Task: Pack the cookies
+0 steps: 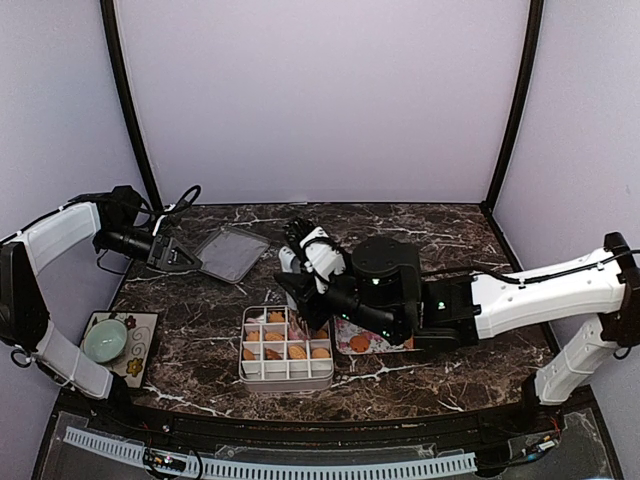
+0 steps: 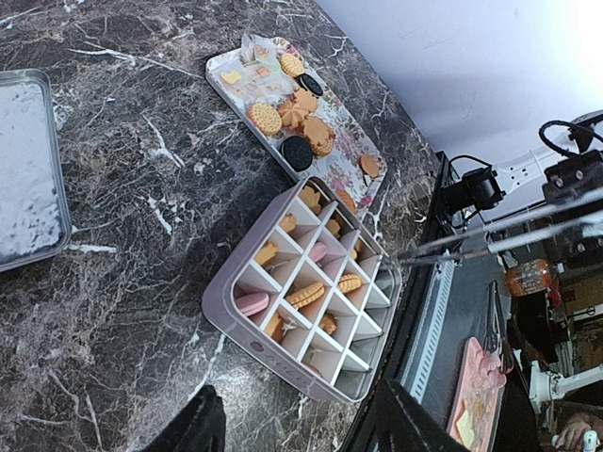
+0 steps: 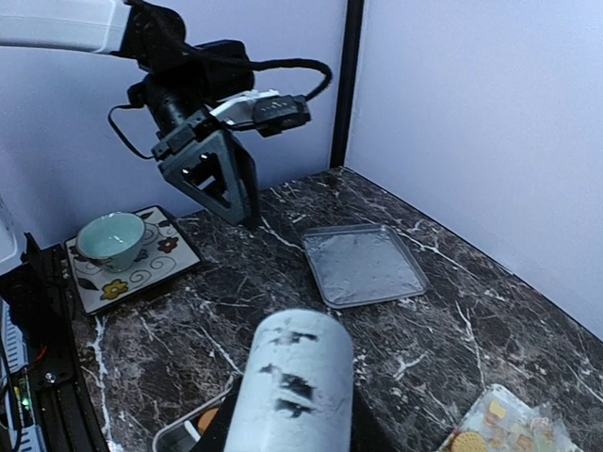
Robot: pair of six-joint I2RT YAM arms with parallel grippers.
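The divided cookie box (image 1: 286, 376) stands at the table's middle front, with several cookies in its compartments, pink ones among them (image 2: 252, 303). My right gripper (image 1: 290, 285) is above the box, its dark fingers (image 3: 219, 428) on either side of a white, dark-marked tool (image 3: 292, 381). Thin blurred prongs (image 2: 471, 243) reach from that arm down over the box; whether they carry a cookie cannot be told. More cookies (image 2: 265, 118) lie on the flowered tray (image 2: 350, 172). Far left, my left gripper is open and empty.
A bare metal tray (image 1: 232, 254) lies behind the box to the left. On a square patterned tray (image 1: 135, 376) at the front left sits a pale green bowl (image 1: 105, 341). Bare marble separates that tray from the cookie box.
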